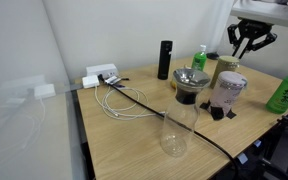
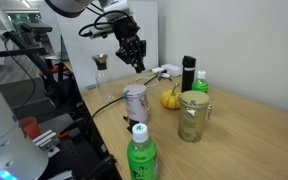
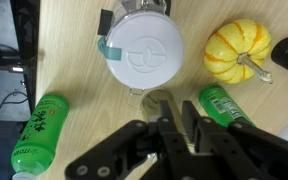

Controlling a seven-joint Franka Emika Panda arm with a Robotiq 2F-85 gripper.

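Observation:
A clear jar with a pale, round lid (image 1: 227, 79) stands on the table at the right. Seen from above, that lid (image 3: 145, 49) lies flat over the jar, with a wire clasp and a teal patch at its rim. The jar (image 2: 136, 105) is upright in the second exterior view. My gripper (image 1: 239, 52) hangs above and behind the jar, apart from the lid, its fingers close together. Nothing shows between them in either exterior view. At the bottom of the wrist view, the gripper is dark and partly cut off.
Around the jar stand a tan canister (image 2: 193, 115), green bottles (image 2: 142, 155) and a small orange pumpkin (image 3: 238, 50). A metal bowl (image 1: 191, 78) and a glass vessel (image 1: 179, 132) are to its left. Table space at front left is clear.

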